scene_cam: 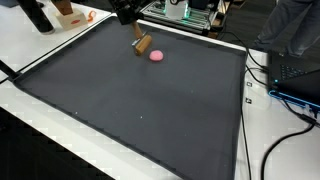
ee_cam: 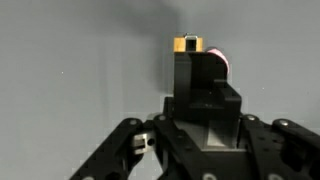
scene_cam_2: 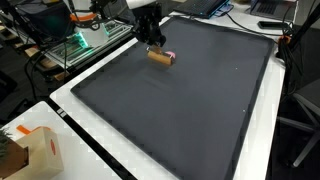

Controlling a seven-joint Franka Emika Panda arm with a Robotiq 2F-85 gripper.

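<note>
A tan wooden block [scene_cam: 143,45], like a short cylinder, is held at the dark tips of my gripper [scene_cam: 139,36], near the far edge of the grey board. In exterior view 2 the block [scene_cam_2: 160,58] lies across beneath the gripper [scene_cam_2: 155,48]. From the wrist view, one of the block's yellow-brown ends [ee_cam: 180,45] shows just above the gripper's fingertip [ee_cam: 191,44]; the rest is hidden. Close beside it on the board is a round pink object [scene_cam: 156,56], partly covered by the gripper in the wrist view. Whether the block touches the board I cannot tell.
The grey board [scene_cam: 130,100] is otherwise bare, with wide free room towards the near side. Black cables [scene_cam: 283,135] run along its right side. A wooden container [scene_cam: 70,15] stands off the far left corner.
</note>
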